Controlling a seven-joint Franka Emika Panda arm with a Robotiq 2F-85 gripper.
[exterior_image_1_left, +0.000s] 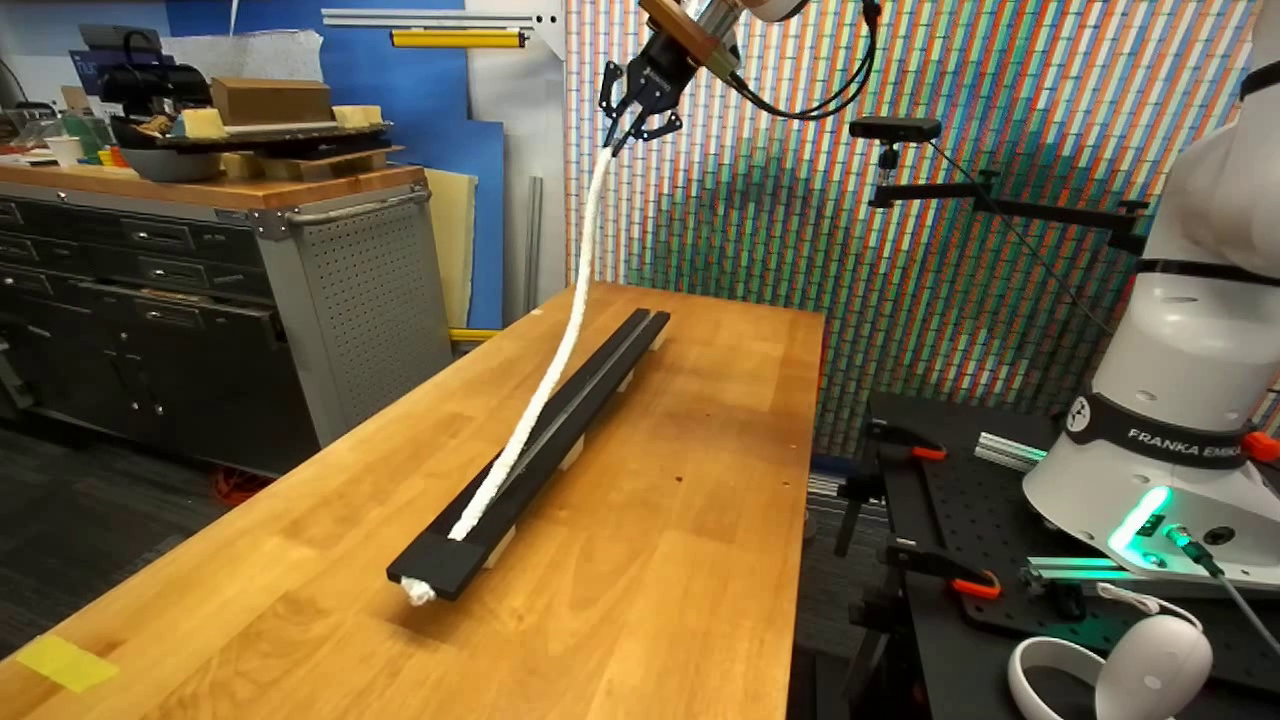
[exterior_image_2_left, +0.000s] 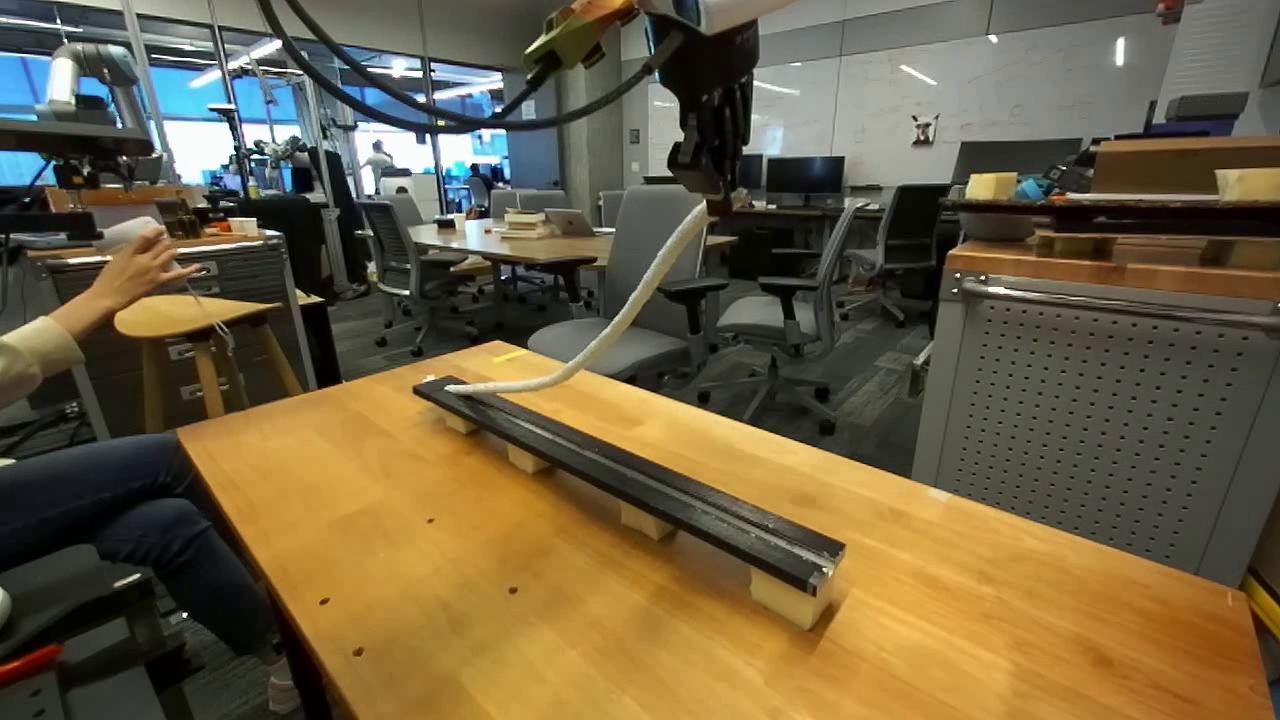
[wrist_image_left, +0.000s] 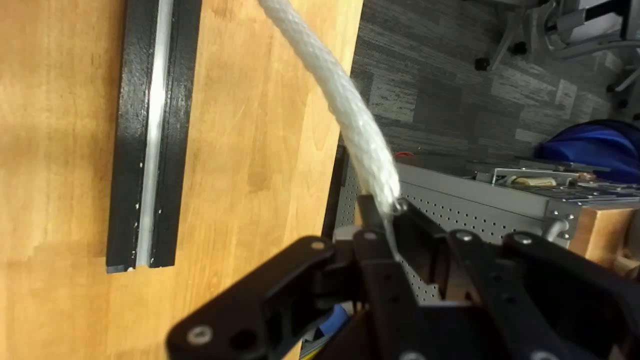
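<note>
A white rope rises in a curve from a long black grooved rail on the table. At the rail's near end in exterior view 1, the rope passes under a flat cap and its knotted end sticks out. High above the table my gripper is shut on the rope's upper end. In the wrist view the rope runs up and left from between the fingertips, well to the side of the rail. Most of the rope hangs outside the groove.
Pale blocks prop the rail off the wooden table, which is otherwise bare around it. A grey tool cabinet stands beyond the table's edge. In exterior view 2 a seated person is at the left.
</note>
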